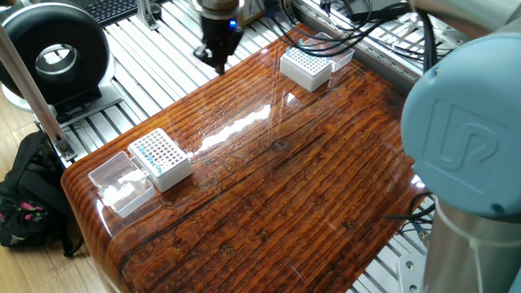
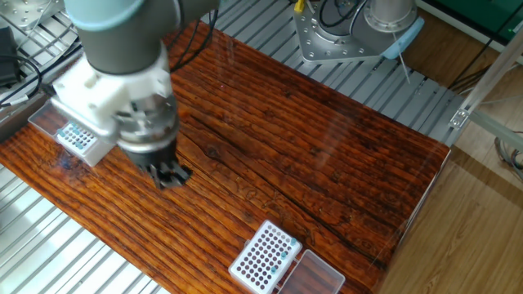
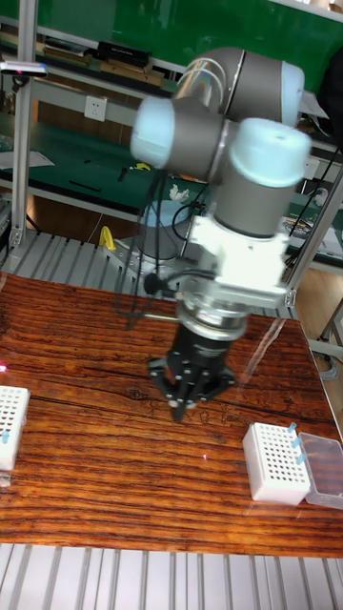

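Observation:
Two white tube racks with blue tubes in some holes stand on the wooden table. One rack (image 1: 160, 159) has an open clear lid (image 1: 124, 184) beside it; in exterior view 2 this rack (image 2: 265, 257) is at the bottom, and in view 3 the rack (image 3: 274, 462) is at the right. The other rack (image 1: 306, 68) is near the top of view 1 and at the left of view 2 (image 2: 82, 140). My black gripper (image 3: 180, 412) hangs above the table between the racks, its fingertips together. Anything thin between them is too small to make out.
The glossy wooden table (image 1: 269, 187) is clear between and around the racks. Loose cables (image 1: 358, 32) hang near the far rack in view 1. A black ring-shaped device (image 1: 57, 61) stands off the table at the left.

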